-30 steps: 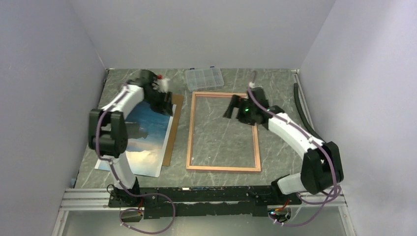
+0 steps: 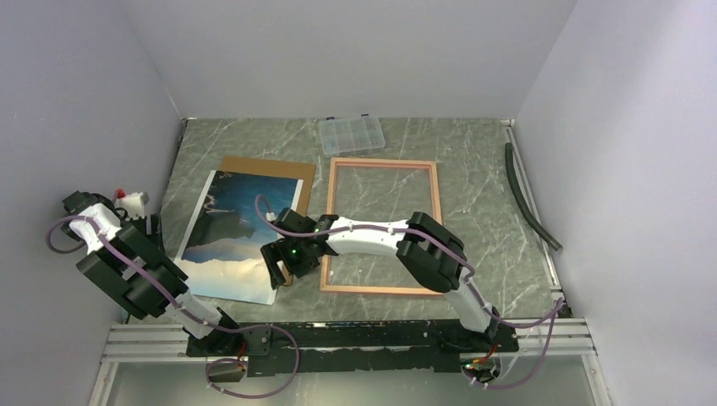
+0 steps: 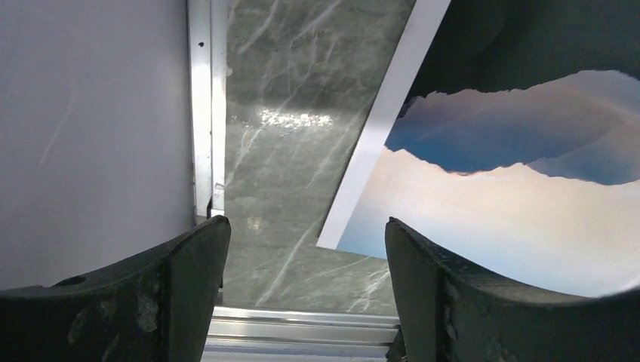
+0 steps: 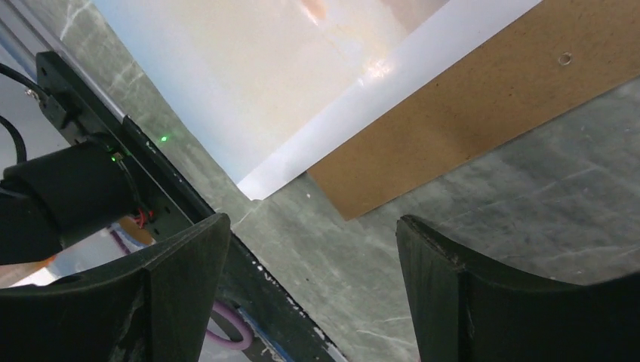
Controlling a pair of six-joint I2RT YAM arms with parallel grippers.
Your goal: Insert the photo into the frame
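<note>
The photo [image 2: 230, 233], a sky and dark mountain print with white side borders, lies flat at the left of the table, partly over a brown backing board [image 2: 270, 167]. To its right lies the empty wooden frame [image 2: 383, 161]. Just left of the photo stands my left gripper, open, with the lower left photo corner showing between and beyond its fingers. My right gripper is open above the lower right corners of photo and board, holding nothing. Its arm crosses over the frame's middle in the top view.
A clear compartment box [image 2: 352, 135] sits at the back, behind the frame. A dark tube [image 2: 528, 203] lies along the right edge. Between frame and tube the table is bare. Walls close in the left, right and back.
Both arms have swung left. The left gripper went from above the photo's upper part to its left side; the right came from over the frame to the photo's lower right. Photo and frame stayed put.
</note>
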